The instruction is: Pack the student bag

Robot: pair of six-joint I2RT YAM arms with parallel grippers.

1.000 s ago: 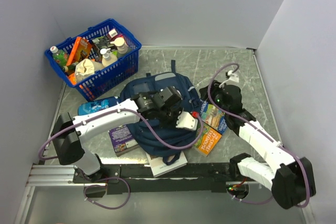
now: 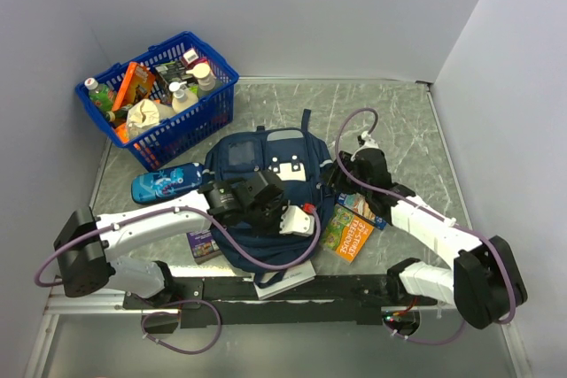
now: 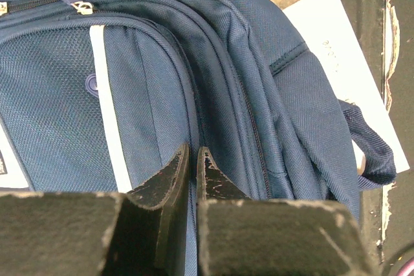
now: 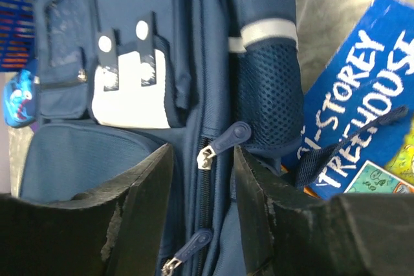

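A navy backpack [image 2: 239,157] lies on the table. My left gripper is shut on the backpack's fabric beside a zip seam along the pocket edge. My right gripper hangs over the bag's side, fingers part open around a zipper pull [image 4: 229,139]; whether they touch it I cannot tell. A second pull [image 4: 193,247] sits lower on the same zip. Treehouse books [image 2: 347,236] lie right of the bag, a purple book [image 2: 202,245] left, a white book [image 2: 285,282] under its front edge.
A blue basket [image 2: 190,112] of groceries stands at the back left. A blue pencil case [image 2: 164,183] lies left of the bag. The back right of the table is clear. Walls border both sides.
My left arm has drawn toward the left and front, the bag shifting slightly with it. My right gripper has moved left, onto the bag's right side.
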